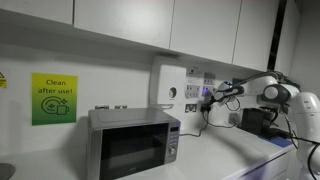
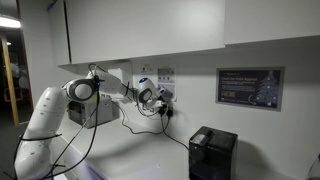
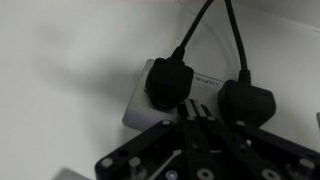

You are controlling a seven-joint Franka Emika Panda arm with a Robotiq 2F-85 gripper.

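Observation:
In the wrist view, a wall socket plate (image 3: 148, 108) carries two black plugs. One plug (image 3: 168, 84) is left of centre, the other plug (image 3: 247, 102) to the right, each with a cable rising from it. My gripper is shut, its fingertips over the plate between the two plugs. No object shows between its fingers, and I cannot tell whether they touch the plate. In exterior view 2 the gripper (image 2: 162, 104) reaches the wall near the sockets, too small to show detail.
A microwave (image 1: 132, 142) stands on the counter (image 1: 225, 150), with a white dispenser (image 1: 168, 80) on the wall behind it. A black machine (image 2: 212, 153) sits along the wall. Loose cables (image 2: 145, 130) hang near the arm. Cabinets (image 1: 205, 30) overhang the counter, whose middle is bare.

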